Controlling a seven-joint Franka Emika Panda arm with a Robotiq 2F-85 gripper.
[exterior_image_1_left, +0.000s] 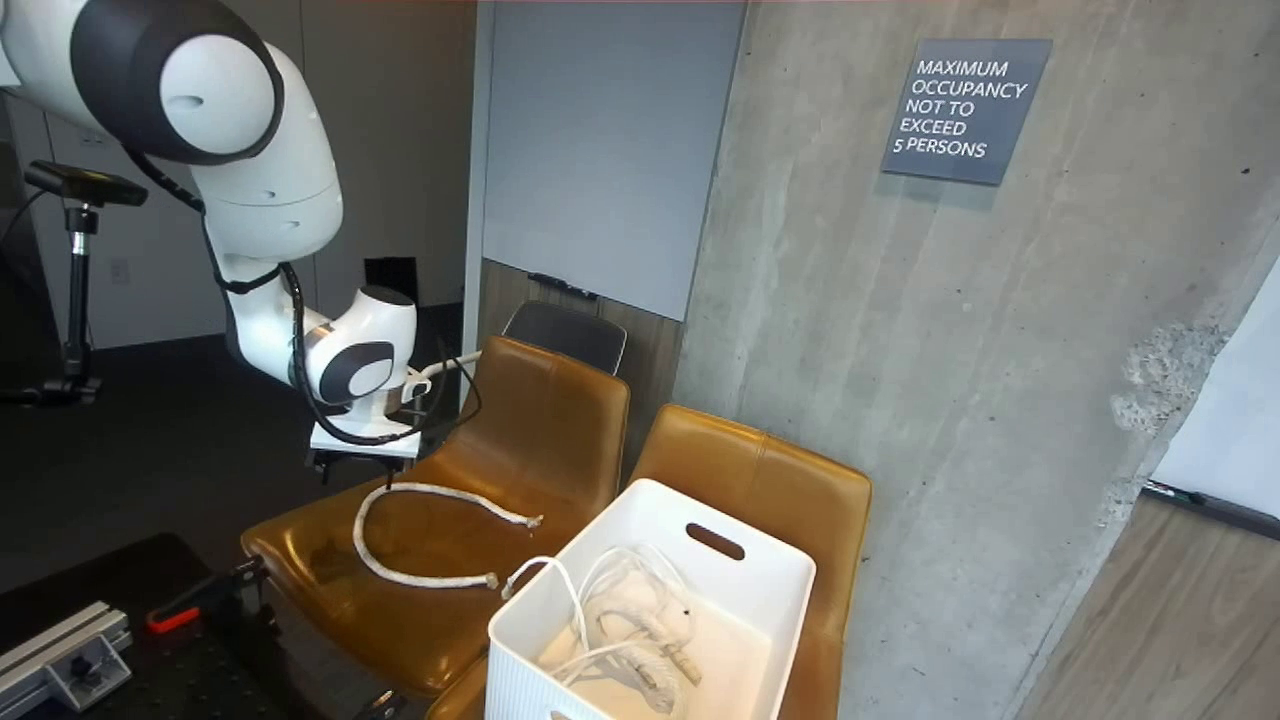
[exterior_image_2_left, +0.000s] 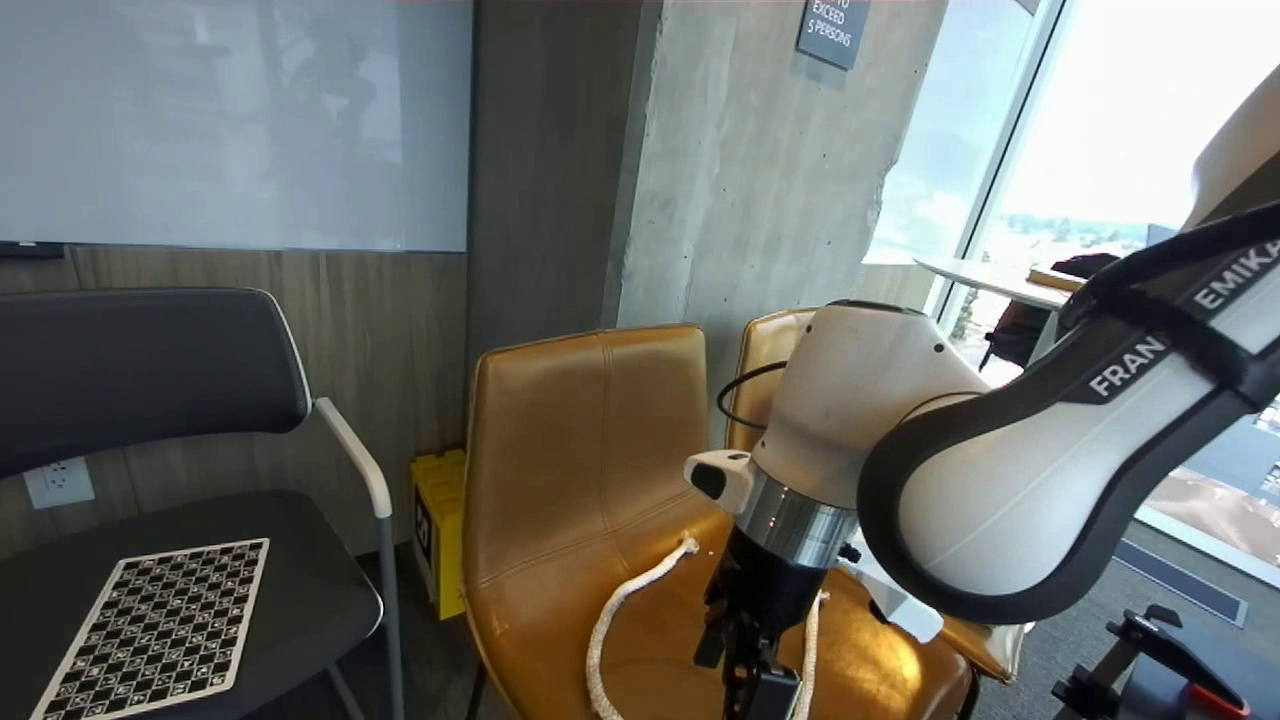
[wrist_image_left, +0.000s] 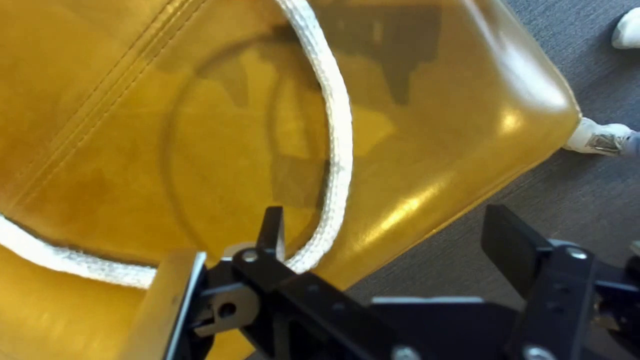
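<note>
A white braided rope lies in a U-shaped curve on the seat of the brown leather chair. From the wrist, the rope bends across the seat and passes partly behind one of my fingers. My gripper points downward over the far left of the seat, close to the rope's bend. Its fingers are wide open, with fingers on either side of an empty gap. Exterior view 2 shows the gripper from the side, low over the seat, hiding part of the rope.
A white bin on the neighbouring brown chair holds several white cords, one draped over its near-left rim. A dark clamp table stands at lower left. Chair backs rise beyond the seat.
</note>
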